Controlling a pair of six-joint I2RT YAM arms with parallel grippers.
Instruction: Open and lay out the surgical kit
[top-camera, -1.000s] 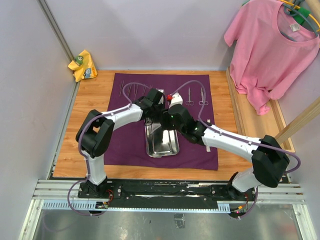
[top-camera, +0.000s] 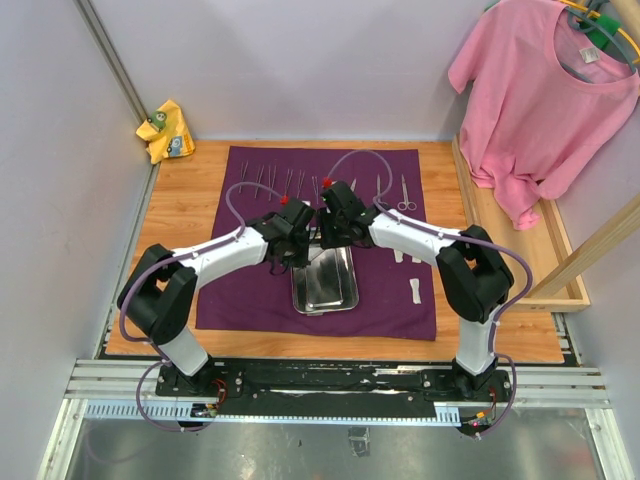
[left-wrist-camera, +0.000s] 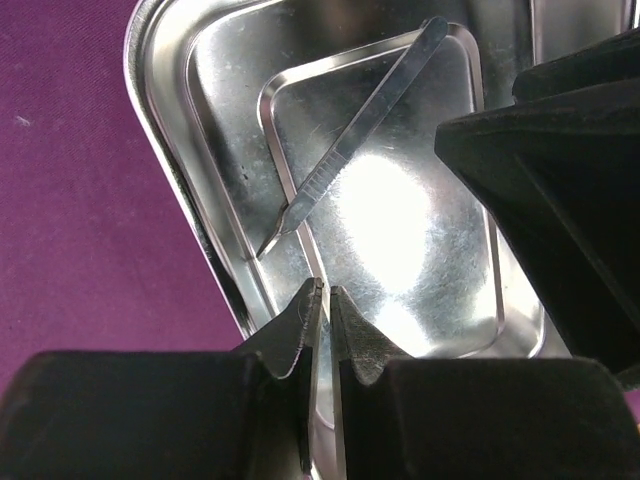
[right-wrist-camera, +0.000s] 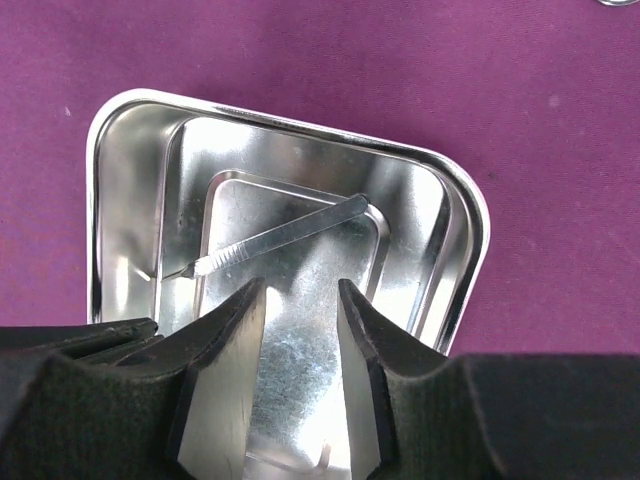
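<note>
One scalpel (left-wrist-camera: 350, 140) lies diagonally in the metal tray (top-camera: 300, 290), its handle end resting over the raised inner ridge. Over the tray, my left gripper has its tips almost together, with a narrow slit and nothing between them; the scalpel lies ahead of the tips, apart from them. My right gripper stands open above the same tray, the scalpel (right-wrist-camera: 285, 235) beyond its fingertips and nothing held. Both grippers are close together at the tray's back end in the top view, hiding part of it.
Several slim instruments (top-camera: 258, 182) stand in a row along the back of the purple cloth (top-camera: 250, 300). Scissors (top-camera: 406, 195) lie at the back right, a white piece (top-camera: 415, 290) at the right. The cloth's front left is clear.
My left gripper has moved forward over the tray, my right one down and toward the back. The left arm has moved left and toward the tray; the right forearm has drawn back from its lower-right reach. The tray stayed put.
</note>
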